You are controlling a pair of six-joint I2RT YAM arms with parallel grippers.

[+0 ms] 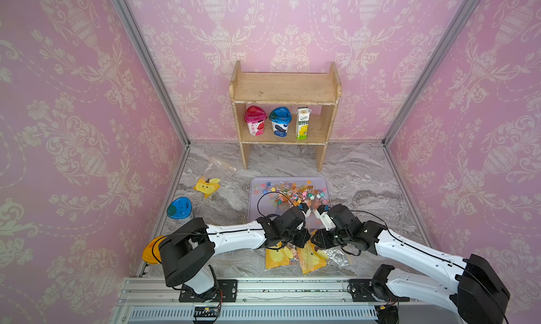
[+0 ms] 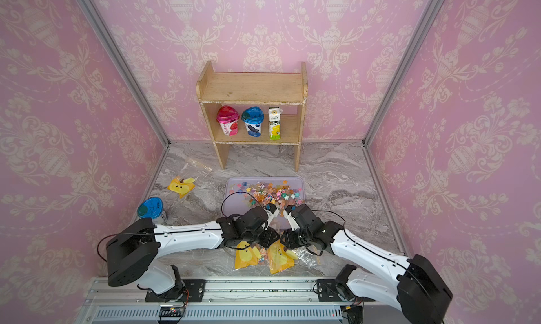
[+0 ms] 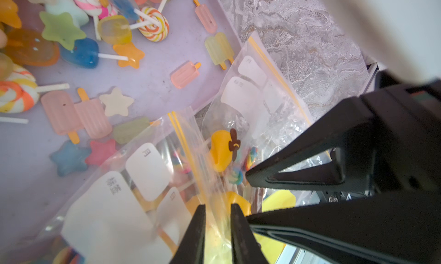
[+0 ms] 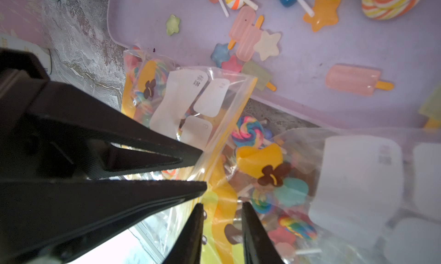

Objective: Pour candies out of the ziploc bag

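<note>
Both grippers are low over clear ziploc bags with yellow bottoms and candies inside, at the tray's front edge. In the left wrist view, my left gripper stands part open around the zipper edge of a bag (image 3: 110,213); whether it touches cannot be told. In the right wrist view, my right gripper is part open over a bag's yellow area (image 4: 216,204), near another bag's label area (image 4: 356,181). The other arm's black fingers reach into each wrist view close by. Loose candies (image 1: 298,194) lie on the lilac tray (image 1: 262,183).
A wooden shelf (image 1: 287,84) with two cups and a carton stands behind. A further bag (image 1: 205,185) and a blue-lidded tub (image 1: 179,207) lie at left. The table right of the tray is clear.
</note>
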